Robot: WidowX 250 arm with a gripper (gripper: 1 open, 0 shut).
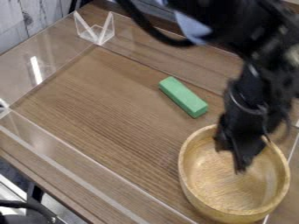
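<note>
My black gripper (239,153) reaches down over the upper part of a wooden bowl (205,184) at the lower right, its fingertips at or inside the rim. The fingers look close together; whether anything is between them is hard to make out. A green block (184,96) lies on the table behind and left of the bowl, apart from the gripper.
The wooden table (82,122) is clear on the left and middle. A clear plastic piece (96,29) sits at the back left. Cables lie at the lower left edge.
</note>
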